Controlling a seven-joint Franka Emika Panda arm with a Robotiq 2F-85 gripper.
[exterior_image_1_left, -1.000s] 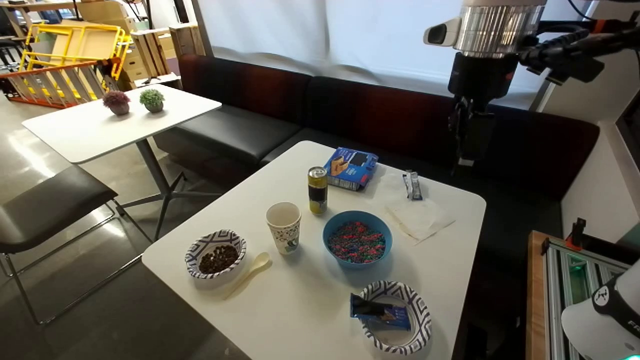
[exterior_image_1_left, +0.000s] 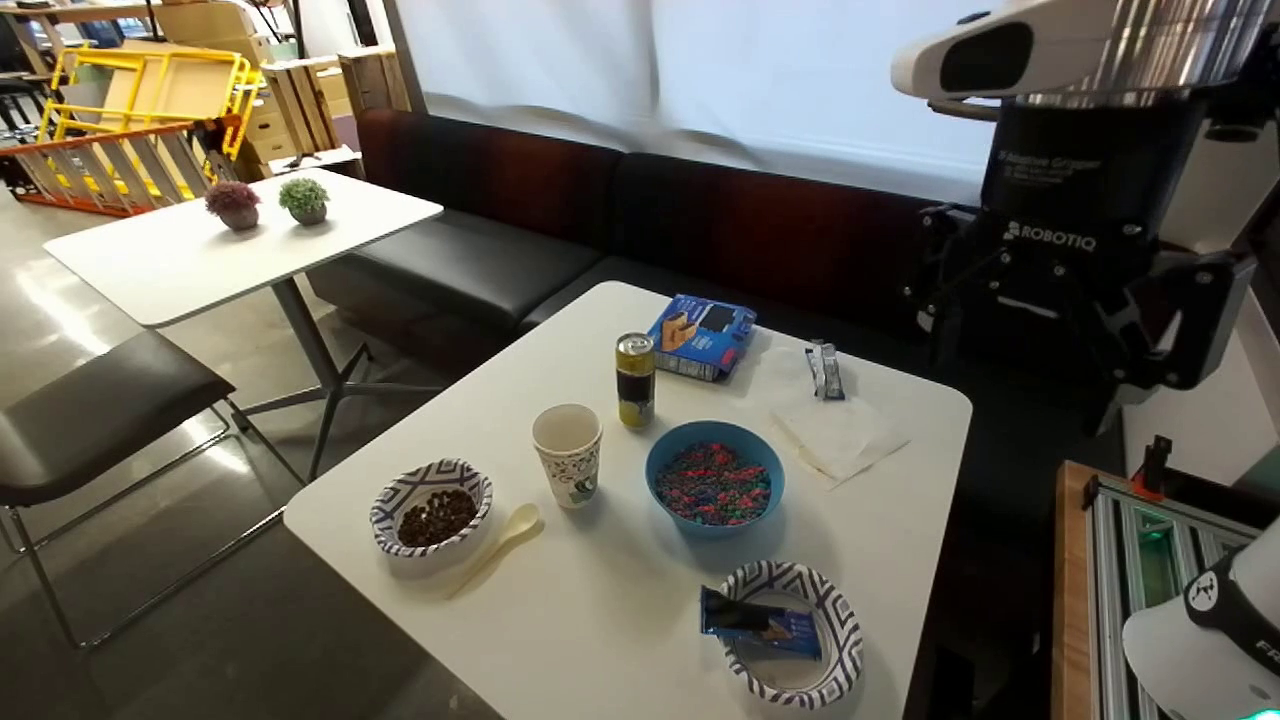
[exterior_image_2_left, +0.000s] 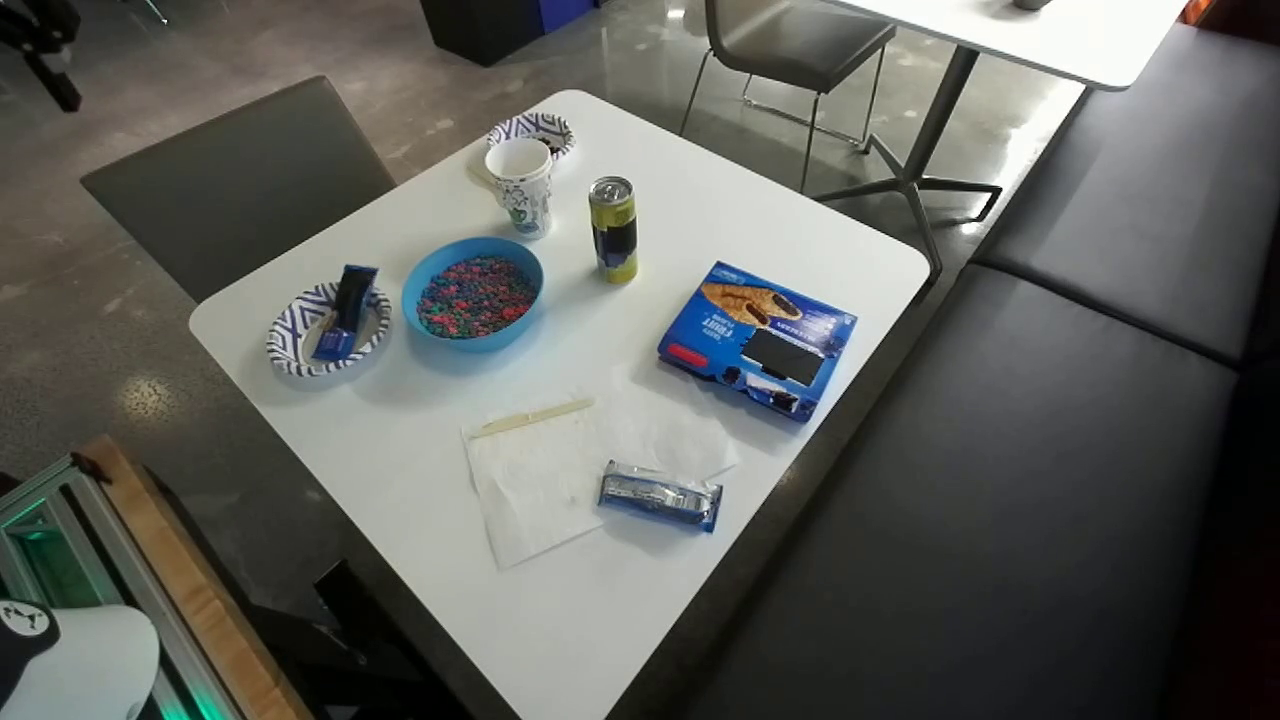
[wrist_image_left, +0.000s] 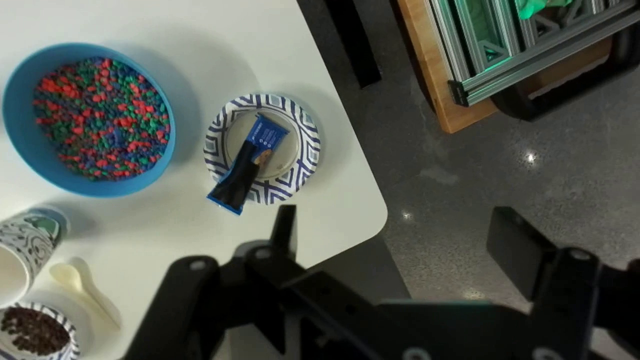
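Note:
My gripper (exterior_image_1_left: 1056, 360) hangs high at the right of exterior view 1, well above the tabletop. In the wrist view its fingers (wrist_image_left: 517, 252) stand wide apart, open, with only floor and table edge visible between them. A patterned paper bowl (wrist_image_left: 307, 135) holds a blue-wrapped bar (wrist_image_left: 264, 135), one end of which overhangs the rim. The blue bowl (exterior_image_1_left: 716, 518) is filled with red, green and dark bits. Another patterned bowl (exterior_image_1_left: 434, 546) contains brown pieces. Near it are a paper cup (exterior_image_1_left: 569, 462) and a pale spoon (exterior_image_1_left: 516, 528).
A yellow can (exterior_image_2_left: 614, 240) stands upright by a blue box (exterior_image_2_left: 756, 342). A silver-blue wrapper (exterior_image_2_left: 660, 494) lies beside napkins (exterior_image_2_left: 528, 504). Bare table (exterior_image_2_left: 576, 612) shows at the near corner. A metal frame on a wooden edge (exterior_image_1_left: 1071, 588) stands at the right.
My arm has swung right and turned, and its gripper now looks larger, with both fingers showing spread. Objects on the table appear unmoved.

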